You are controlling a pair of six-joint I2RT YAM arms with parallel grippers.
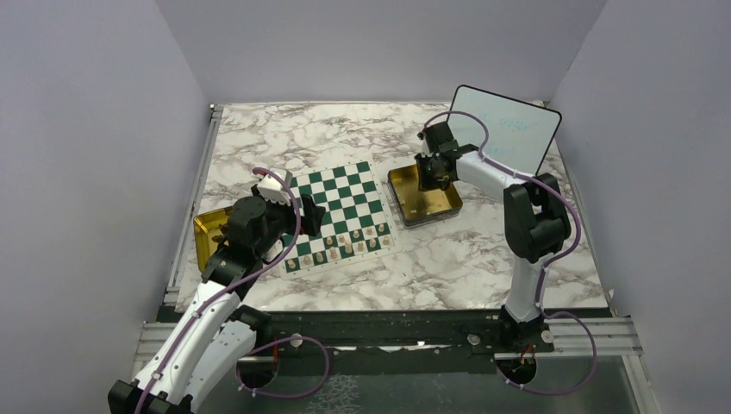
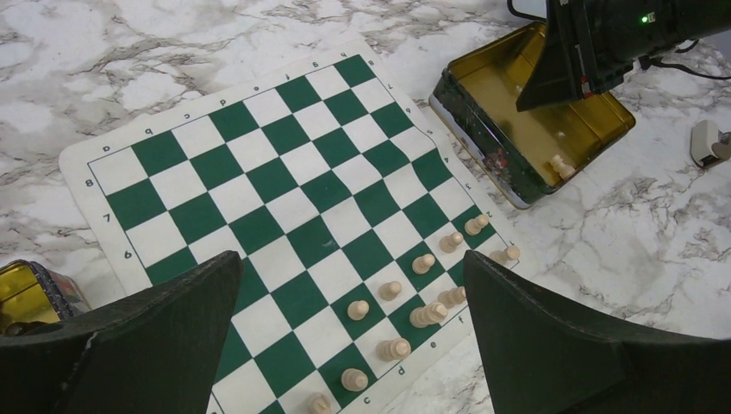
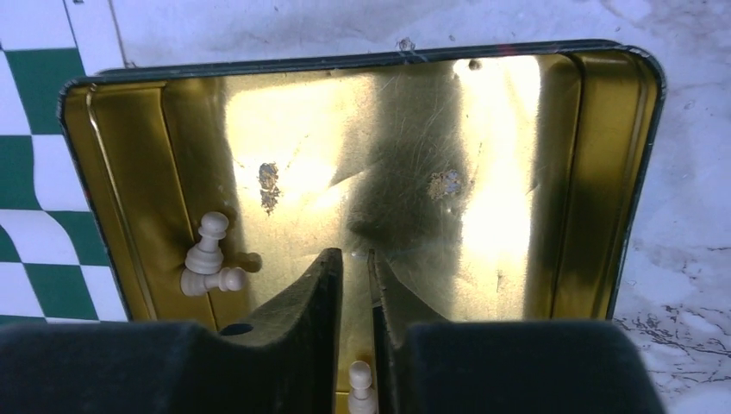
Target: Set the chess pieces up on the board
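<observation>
The green-and-white chessboard carries pale pieces along its near rows, including a pawn. My left gripper is open above it, nothing held. My right gripper hangs over the gold tin, its fingers a narrow gap apart with nothing held. In the right wrist view, an upright-looking pale pawn and a lying one are at the tin's left; another piece is partly visible below the fingers.
A second gold tin sits left of the board, partly behind my left arm. A whiteboard stands at the back right. The marble table is clear in front and behind the board.
</observation>
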